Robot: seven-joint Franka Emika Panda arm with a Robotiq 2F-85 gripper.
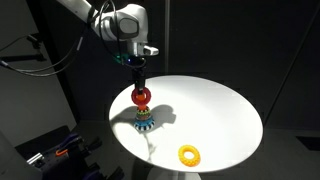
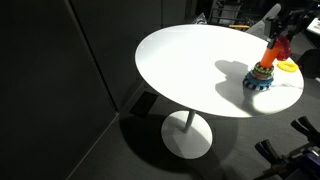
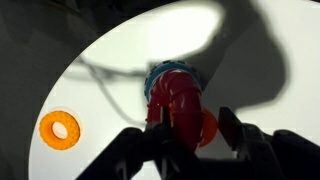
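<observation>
A stacking toy (image 1: 144,125) stands on the white table, with teal, blue and yellowish rings low down and an orange upper part (image 2: 270,57). High on it in exterior view 1 is a red rounded piece (image 1: 141,95); exterior view 2 has this red piece (image 2: 283,46) beside the orange part, at my gripper. From above, the red piece (image 3: 178,95) covers much of the stack, with orange showing at its right. My gripper is close around the red piece, its dark fingers (image 3: 231,128) spread to either side. Whether they grip it is too dark to tell.
A loose yellow-orange ring (image 1: 189,155) lies by itself near the front edge of the round white table (image 1: 205,105). The table is bare to the right of the stack in exterior view 1.
</observation>
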